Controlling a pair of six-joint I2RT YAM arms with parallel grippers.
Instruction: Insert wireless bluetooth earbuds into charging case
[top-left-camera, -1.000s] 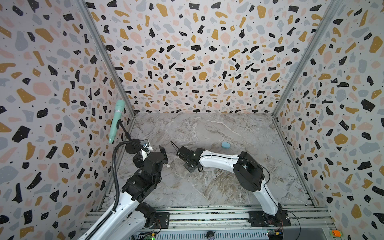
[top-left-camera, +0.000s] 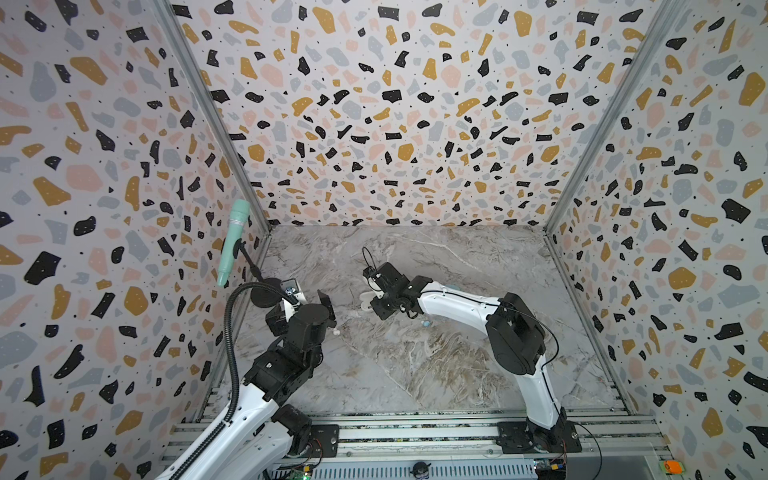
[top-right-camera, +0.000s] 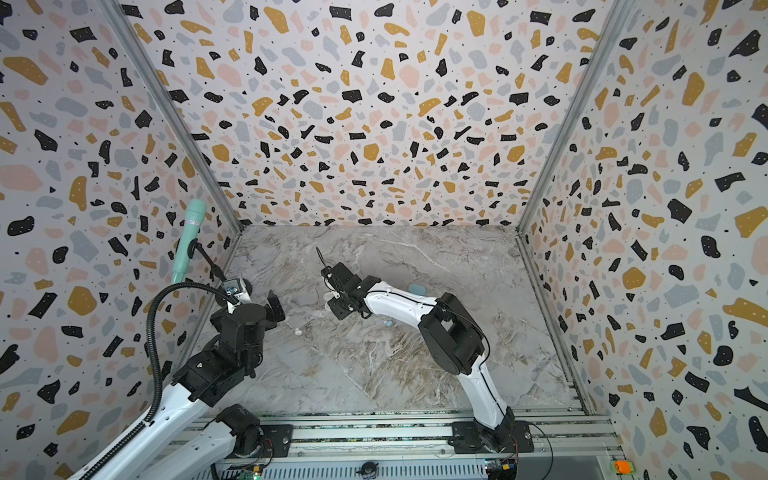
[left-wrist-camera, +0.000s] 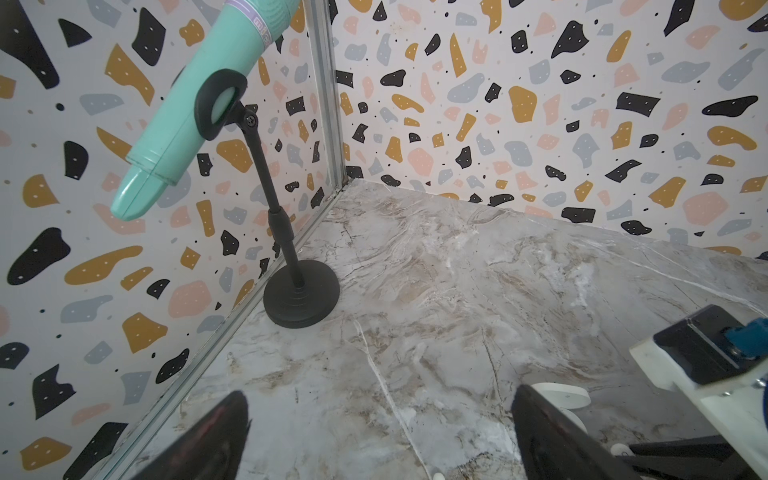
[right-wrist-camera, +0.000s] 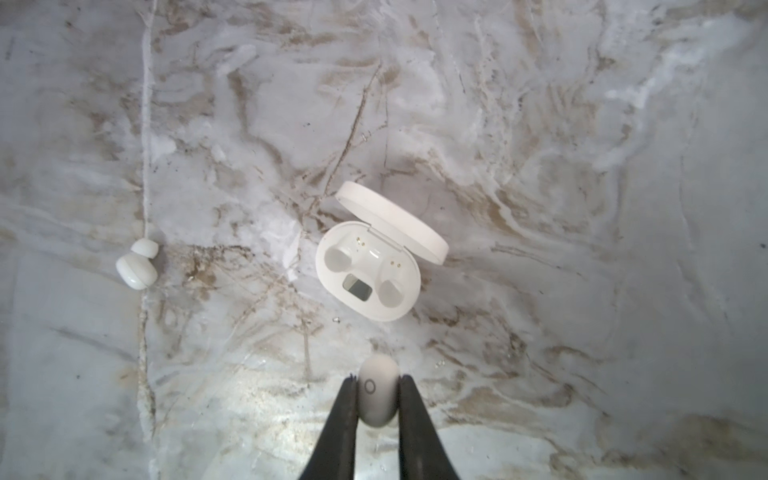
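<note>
In the right wrist view the white charging case (right-wrist-camera: 368, 276) lies with its lid (right-wrist-camera: 392, 220) open, both earbud wells empty. Just below it my right gripper is shut on a white earbud (right-wrist-camera: 376, 376), held above the table. A second earbud (right-wrist-camera: 136, 270) lies on the marble left of the case; in the top left view it is a small white speck (top-left-camera: 337, 331). My left gripper stands open at the left, nothing between its fingers in its wrist view.
A mint microphone on a black stand (left-wrist-camera: 300, 296) stands against the left wall. A small light-blue object (top-right-camera: 417, 289) sits behind the right arm. The marble table (top-left-camera: 408, 368) is clear toward the front; patterned walls enclose three sides.
My right arm has moved toward the back and a little to the right over the last second, up over the case. The left arm has not moved.
</note>
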